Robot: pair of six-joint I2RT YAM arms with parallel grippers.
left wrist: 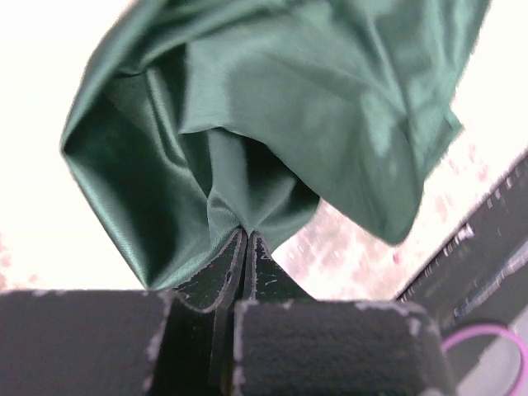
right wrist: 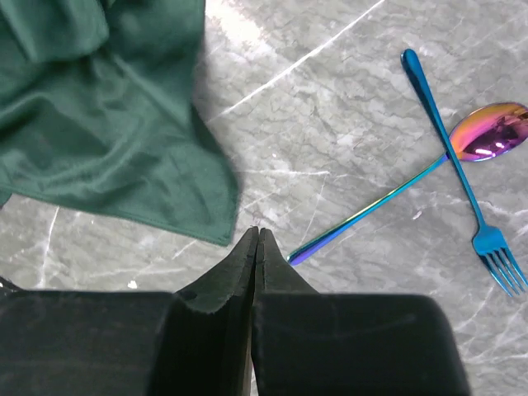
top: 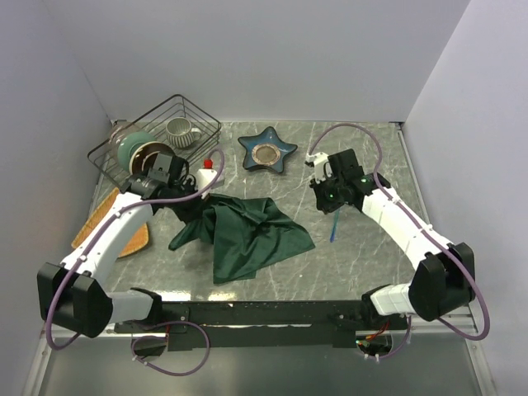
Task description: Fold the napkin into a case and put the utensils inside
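Note:
The green napkin (top: pixel 256 239) lies crumpled on the counter. My left gripper is shut on a bunched edge of it, at the napkin's back-left part. My right gripper is shut with nothing visible between its fingers, above the counter beside the napkin's corner. In the right wrist view a blue fork (right wrist: pixel 488 247) lies across an iridescent spoon (right wrist: pixel 487 132), right of the napkin; from the top, the right arm partly hides them.
A wire dish rack (top: pixel 198 120) with plates and a mug stands at the back left, a wooden tray (top: pixel 132 243) at the left, and a blue star-shaped dish (top: pixel 280 157) at the back. The front right of the counter is clear.

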